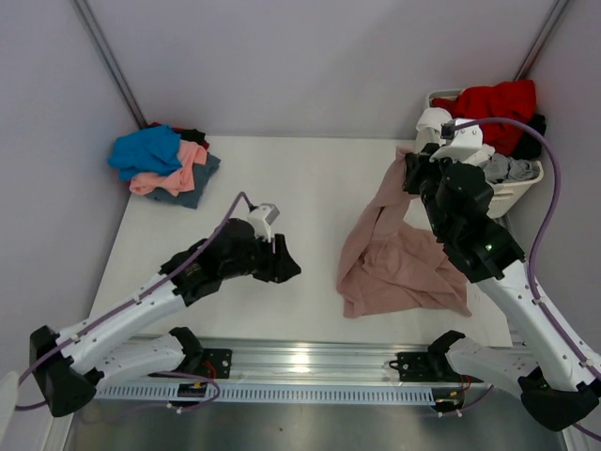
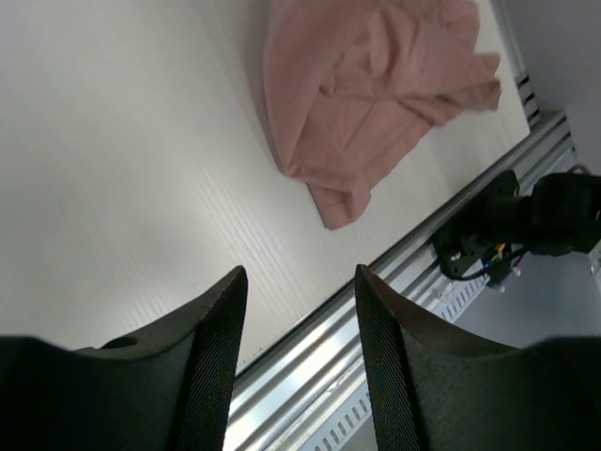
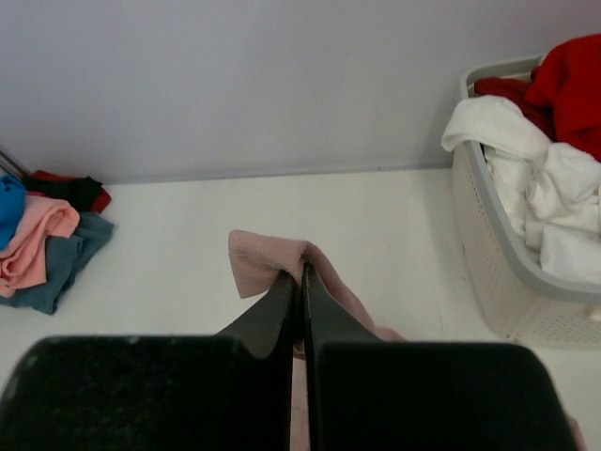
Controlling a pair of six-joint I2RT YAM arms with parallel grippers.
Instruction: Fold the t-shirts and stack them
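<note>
A dusty-pink t-shirt hangs from my right gripper, which is shut on a bunched bit of it. Its lower part lies crumpled on the right half of the white table. In the right wrist view a pink flap sticks up past the shut fingertips of my right gripper. My left gripper is over the table left of the shirt, open and empty. Between its spread fingers in the left wrist view only table and rail show, with the shirt ahead and apart.
A pile of blue, pink and grey-blue clothes sits at the back left. At the back right stands a light laundry basket with red, white, black and grey clothes, close to my right arm. The table's middle and left are otherwise bare.
</note>
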